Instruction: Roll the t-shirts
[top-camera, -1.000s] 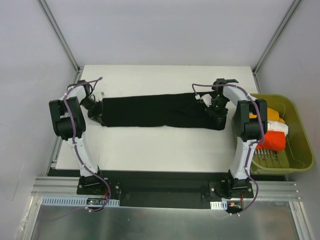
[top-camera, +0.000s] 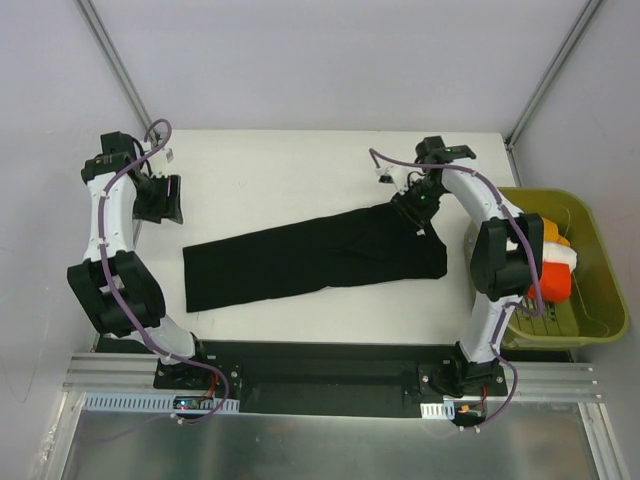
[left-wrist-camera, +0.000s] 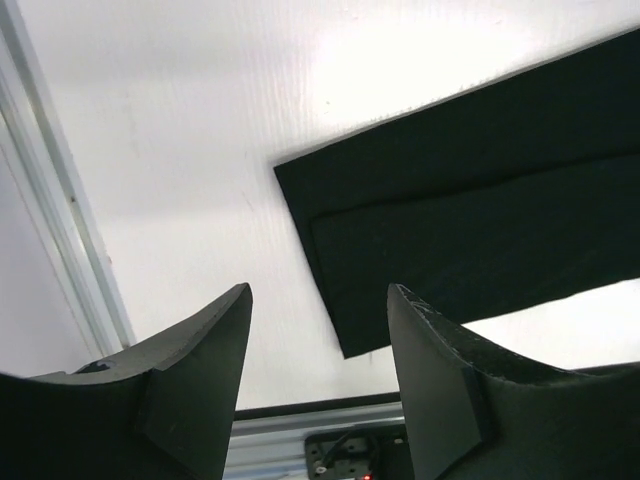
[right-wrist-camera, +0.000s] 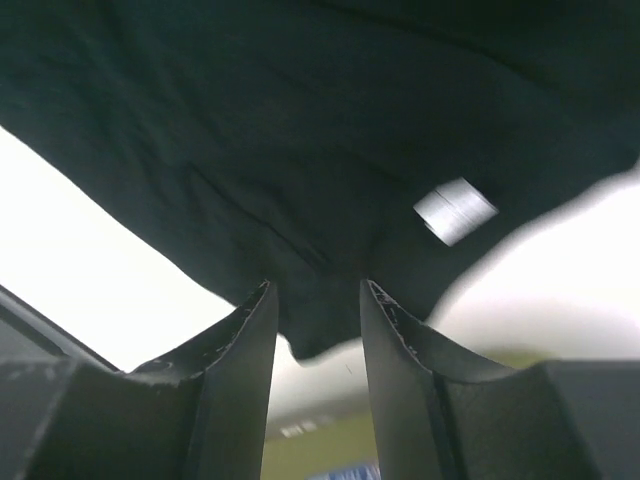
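Observation:
A black t-shirt (top-camera: 290, 255), folded into a long strip, lies across the white table, its right end higher up than its left. Its left end (left-wrist-camera: 370, 260) shows a straight short edge and a second layer of cloth on top. Up and left of that end, clear of the cloth, my left gripper (top-camera: 173, 208) stands open and empty. My right gripper (top-camera: 413, 222) is over the shirt's right end, open, with no cloth seen between its fingers. A small white label (right-wrist-camera: 455, 211) shows on the dark cloth in the blurred right wrist view.
An olive-green bin (top-camera: 608, 265) on the right holds orange (top-camera: 550, 282) and white cloth (top-camera: 556, 254). Bare table (top-camera: 280, 170) lies behind the shirt, with a narrower strip in front.
The shirt's left end has shifted toward the front, slanting the strip. My left gripper has moved back and left, away from the cloth. The right gripper moved slightly left and back.

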